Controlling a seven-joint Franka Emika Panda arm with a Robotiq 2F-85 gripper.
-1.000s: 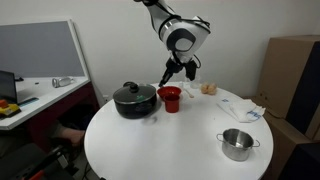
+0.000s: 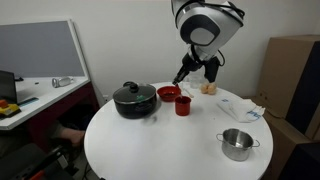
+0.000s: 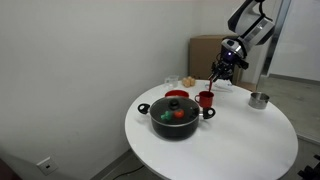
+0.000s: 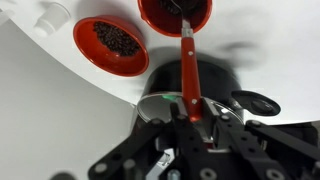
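Observation:
My gripper is shut on the red handle of a spoon in the wrist view. The metal end of that spoon reaches down into a red mug, where the contents look dark. From outside, the mug stands upright near the back of the round white table, with the gripper just above it. Beside the mug sits a red bowl holding small dark beans or grains. The spoon's tip is hidden inside the mug.
A black lidded pot stands left of the mug in exterior view 1. A steel pot is at the right front, and a white cloth lies behind it. Round tan items are at the back. The table's front middle is clear.
In exterior view 1, my gripper has moved right and slightly toward the camera. The red mug has shifted the same way, farther from the red bowl.

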